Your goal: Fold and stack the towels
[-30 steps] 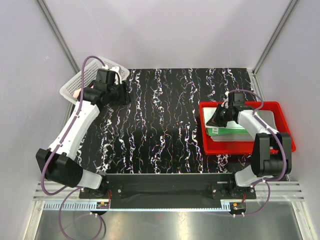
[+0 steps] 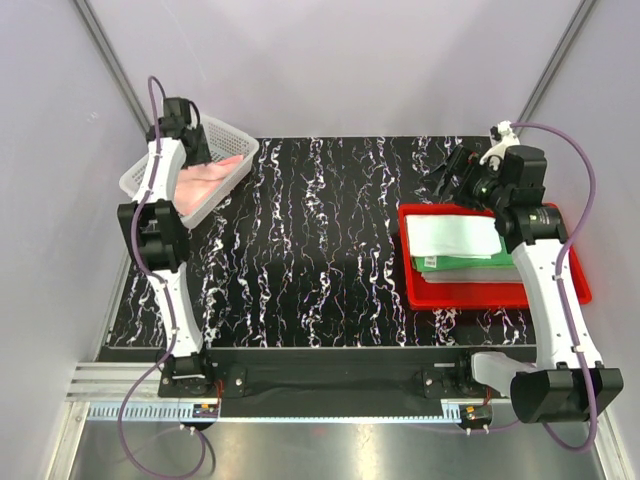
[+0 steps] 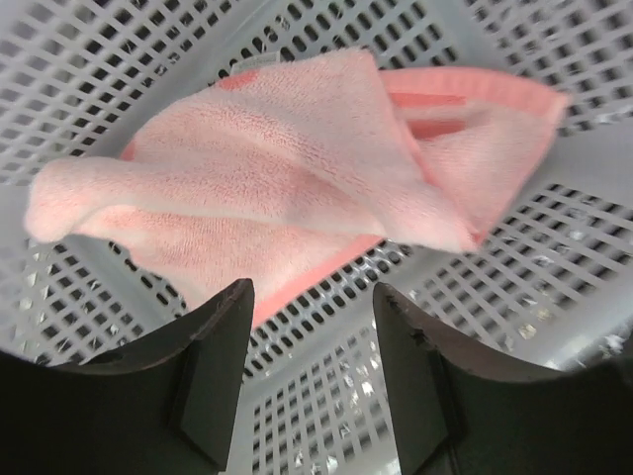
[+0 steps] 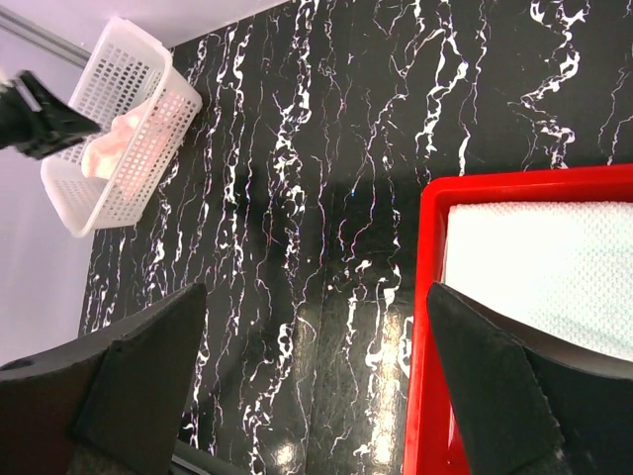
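Note:
A rumpled pink towel (image 3: 277,168) lies in the white plastic basket (image 2: 235,135) at the back left. My left gripper (image 2: 195,150) is over that basket, open, its fingertips just below the towel in the left wrist view. A red tray (image 2: 430,295) at the right holds a stack of flat towels, with a white towel (image 2: 450,235) on top of green and grey ones. My right gripper (image 2: 450,175) is open, raised above the tray's back left corner, nothing between its fingers.
The dark marbled table (image 2: 320,250) is clear between basket and tray. Pale walls border the back and both sides.
My left gripper has moved leftward over the basket. My right gripper has risen from the white towel in the tray and moved back, toward the table's rear.

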